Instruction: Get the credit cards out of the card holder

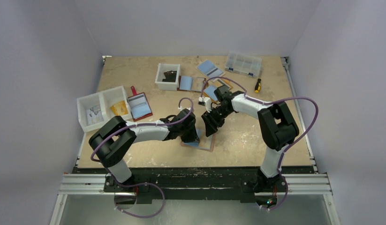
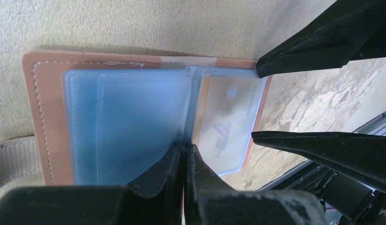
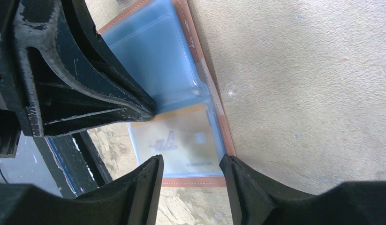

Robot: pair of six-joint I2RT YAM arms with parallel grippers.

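An open tan card holder (image 2: 45, 117) with blue sleeves (image 2: 125, 112) lies near the front centre of the table. A pale card (image 2: 223, 122) shows through its clear right-hand pocket. My left gripper is shut at the inner edge of that pocket, on the holder's sleeve; whether the card is between its fingers is hidden. My right gripper is part open over the pocket, one fingertip at its stitched outer edge, nothing visibly held.
White boxes (image 1: 90, 112) stand at the left and back, with more card holders (image 1: 209, 68) behind the arms. A clear organiser (image 1: 243, 63) and a screwdriver (image 1: 257, 85) lie at back right.
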